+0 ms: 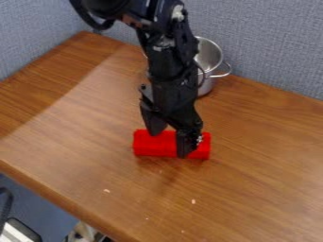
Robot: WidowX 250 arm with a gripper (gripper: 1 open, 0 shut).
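Note:
My black gripper (171, 135) is lowered over a red cylinder (150, 144) lying crosswise on the wooden table (76, 123). The fingers are open, one toward the left part of the cylinder and one toward its right part, partly covering it. Whether they touch it I cannot tell.
A metal pot (212, 59) with handles stands at the back behind my arm, against the grey padded wall. The table is clear to the left and right. Its front-left edge drops to a dark floor with some equipment.

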